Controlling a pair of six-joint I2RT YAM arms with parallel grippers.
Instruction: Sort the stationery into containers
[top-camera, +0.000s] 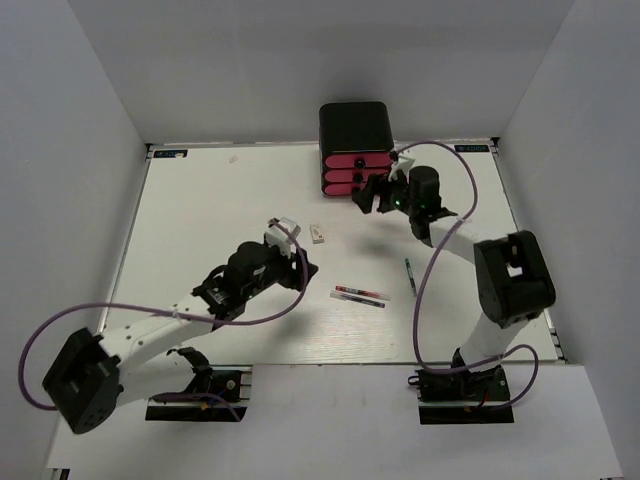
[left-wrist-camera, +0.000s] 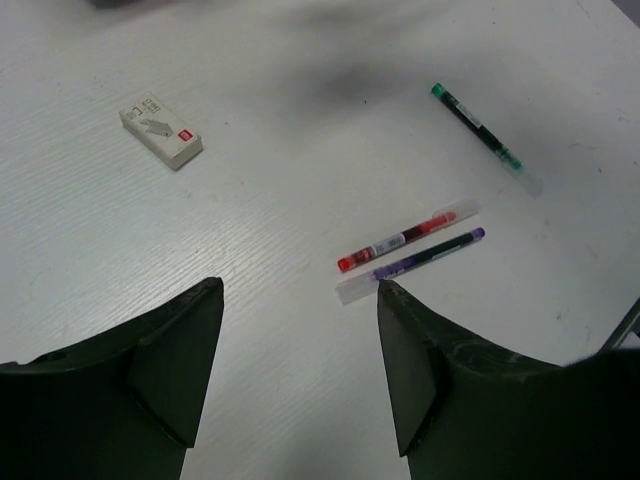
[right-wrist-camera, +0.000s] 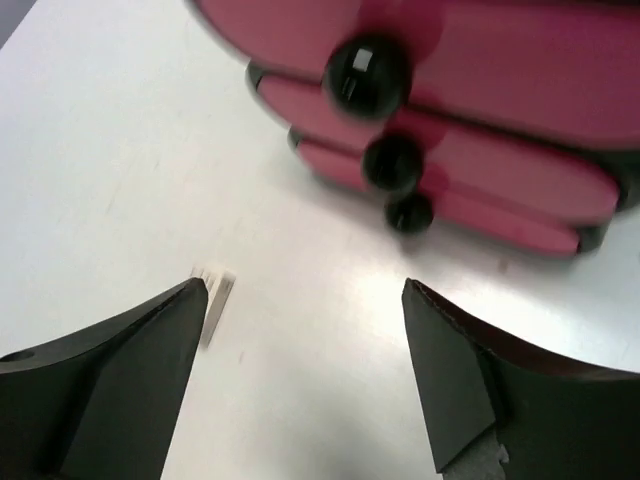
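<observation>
At the back of the table stands a black cabinet (top-camera: 355, 125) with pink drawers (right-wrist-camera: 480, 120) and round black knobs (right-wrist-camera: 368, 76); the drawers are shut. Just in front of it, my right gripper (top-camera: 367, 194) is open, nothing between its fingers. My left gripper (top-camera: 308, 271) hangs open and empty over the table's middle. Beyond its fingers lie a small white box (left-wrist-camera: 162, 131), a red pen (left-wrist-camera: 402, 238), a purple pen (left-wrist-camera: 425, 257) and a green pen (left-wrist-camera: 480, 130). Red and purple lie side by side; the green one is apart, farther right.
The white table is bare on its left side (top-camera: 200, 210). Purple cables (top-camera: 440, 250) loop along both arms. Grey walls (top-camera: 320, 70) close in the back and sides.
</observation>
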